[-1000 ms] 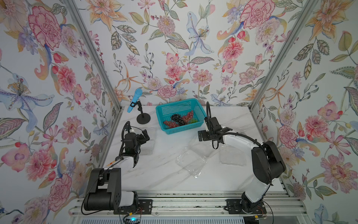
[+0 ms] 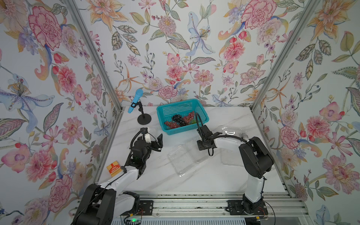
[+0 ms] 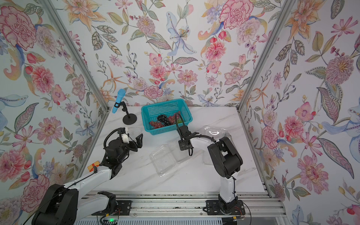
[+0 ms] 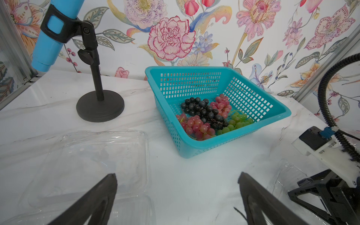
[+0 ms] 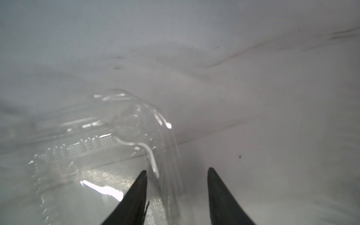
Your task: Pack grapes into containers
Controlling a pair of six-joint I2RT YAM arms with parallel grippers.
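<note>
Red grapes (image 4: 195,126), black grapes (image 4: 200,108) and green grapes (image 4: 240,121) lie in the teal basket (image 4: 183,146) at the back. A clear hinged container (image 2: 183,159) lies open mid-table, its right half (image 5: 112,161) beneath my right gripper. In the right wrist view, the right fingers (image 5: 136,198) stand apart on either side of that half's clear side wall; contact cannot be told. My left gripper is wide open, empty, over the table left of the container and in front of the basket.
Another clear container (image 4: 101,161) lies at the left, partly under the left arm. More clear plastic (image 2: 232,156) sits at the right. A blue item on a black stand (image 2: 144,119) is left of the basket; an orange box (image 2: 113,168) lies near the left edge.
My left gripper has moved right. The grapes and basket have not moved.
</note>
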